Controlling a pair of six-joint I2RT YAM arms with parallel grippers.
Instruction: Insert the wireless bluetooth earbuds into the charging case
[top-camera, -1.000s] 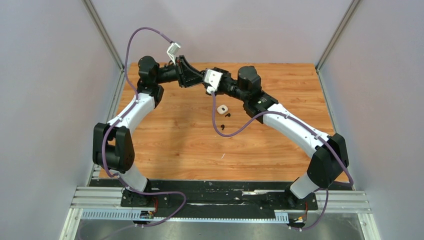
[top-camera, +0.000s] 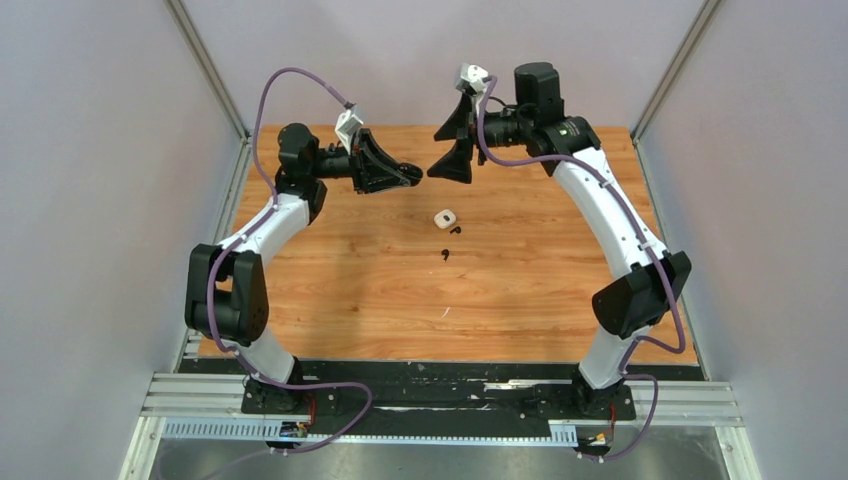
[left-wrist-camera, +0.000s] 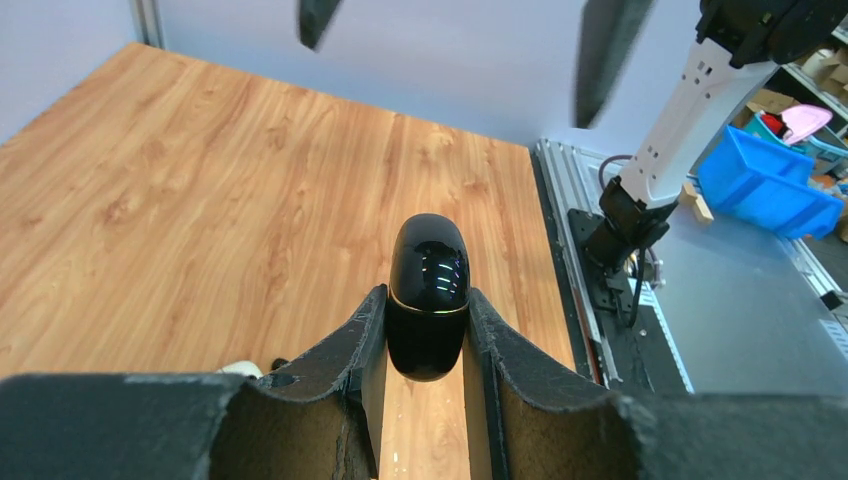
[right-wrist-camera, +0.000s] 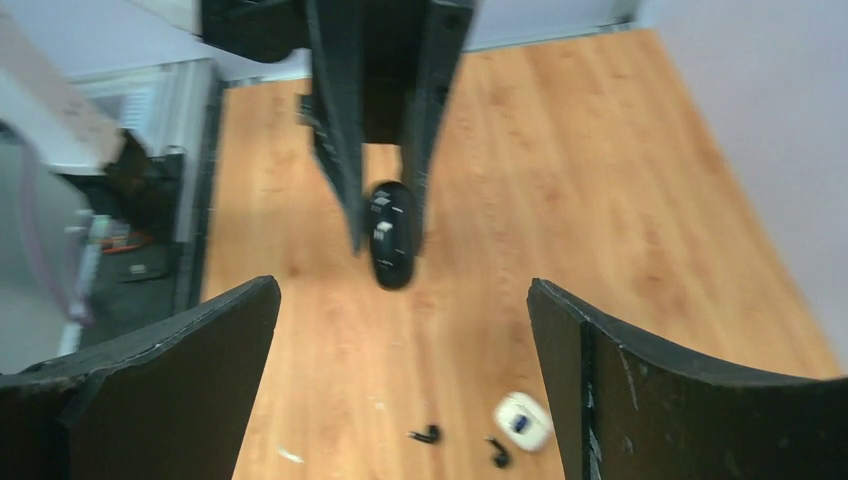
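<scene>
The glossy black charging case (left-wrist-camera: 426, 260) is held upright between the fingers of my left gripper (top-camera: 400, 178), which is shut on it, raised over the upper middle of the table. My right gripper (top-camera: 448, 152) stands apart to its right, open, with empty space between its wide fingers. Two small black earbuds (top-camera: 456, 229) (top-camera: 445, 254) lie on the wood below, blurred in the right wrist view. Whether the case's lid is open cannot be told clearly.
A small white square item (top-camera: 445, 219) with a dark centre lies beside the earbuds. The wooden table (top-camera: 470, 300) is otherwise largely clear, with walls around it.
My right gripper has moved up and away from the case, turning, and now stands apart from it. My left gripper with the case has moved slightly down.
</scene>
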